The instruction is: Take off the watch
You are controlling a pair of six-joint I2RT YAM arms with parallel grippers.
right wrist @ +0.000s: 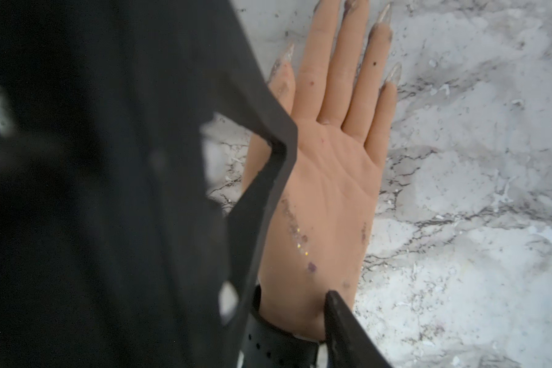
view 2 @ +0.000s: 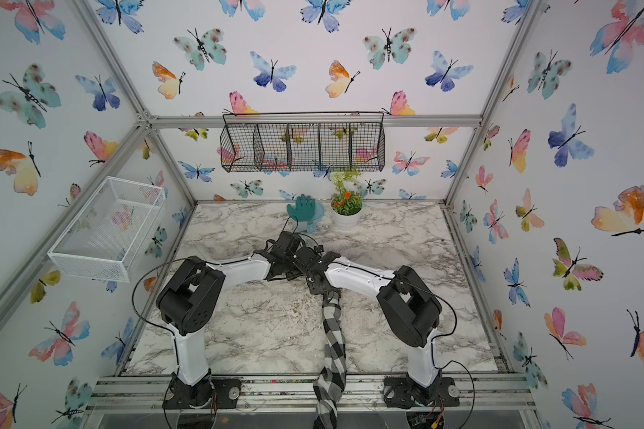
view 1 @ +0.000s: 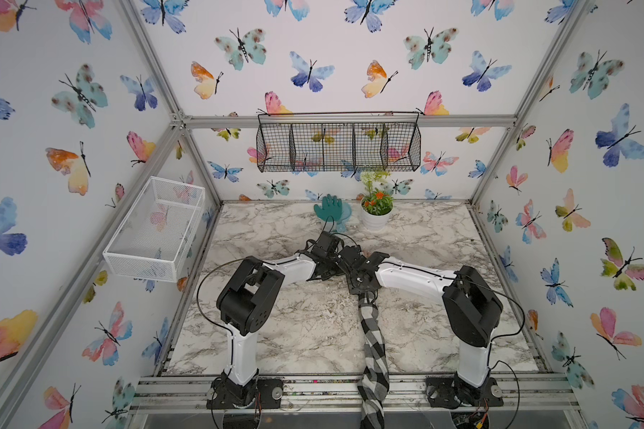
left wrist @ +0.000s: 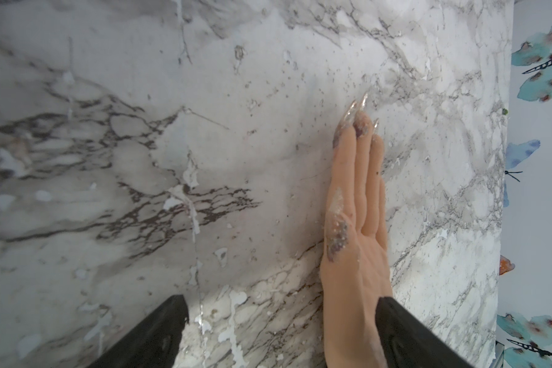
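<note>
A flesh-coloured model hand (right wrist: 325,184) lies palm up on the marble table in the right wrist view. The watch's black strap (right wrist: 279,343), dotted with holes, crosses its wrist at the bottom edge; the watch face is hidden. One finger (right wrist: 349,331) of my right gripper (view 1: 356,275) shows beside the strap; its other finger is covered by a large dark arm part at left. My left gripper has its fingers well apart, the hand's wrist showing near the right one. From above, both grippers meet over the hand and hide it.
A checkered cloth sleeve (view 1: 372,350) runs from the hand to the front edge. A teal hand-shaped object (view 1: 330,208) and a potted plant (view 1: 375,208) stand at the back. The two grippers are crowded together; the table's sides are clear.
</note>
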